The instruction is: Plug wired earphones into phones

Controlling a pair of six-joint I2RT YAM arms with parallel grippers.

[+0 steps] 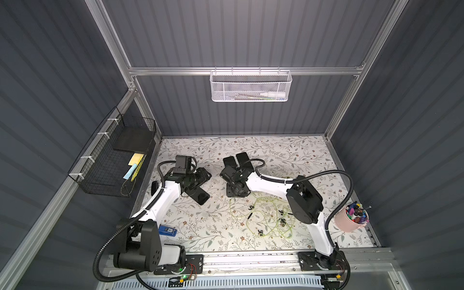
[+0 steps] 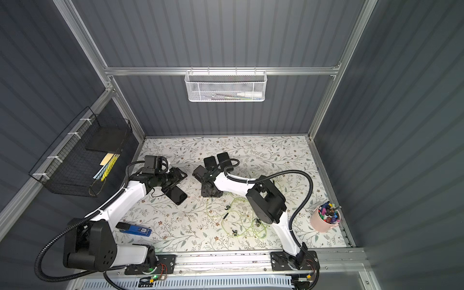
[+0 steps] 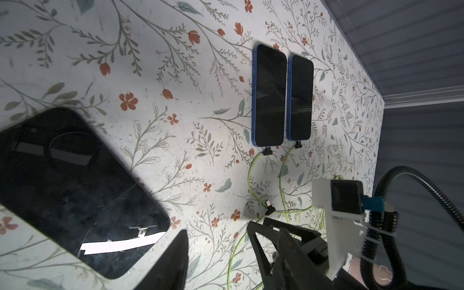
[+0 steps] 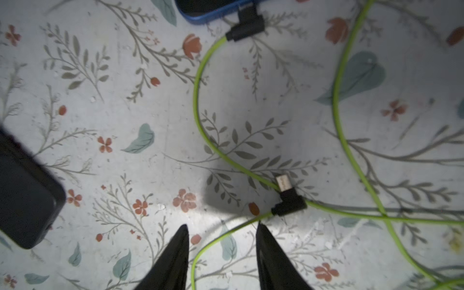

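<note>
Two phones (image 3: 268, 95) lie side by side at the back, each with a black angled plug (image 3: 267, 151) at its lower end on a green cable. A third phone (image 3: 79, 188) lies at the left, beneath my left gripper (image 1: 203, 176). My right gripper hangs low over a loose plug (image 4: 290, 202), which has its metal tip exposed and its green cable running between and under the open fingers. My left gripper's fingers are apart with nothing seen between them.
More tangled green earphone cables (image 1: 270, 217) lie at the front middle and right. A pink cup of pens (image 1: 349, 223) stands at the right edge, a blue object (image 1: 166, 231) at the front left. A wire basket (image 1: 104, 169) hangs on the left wall.
</note>
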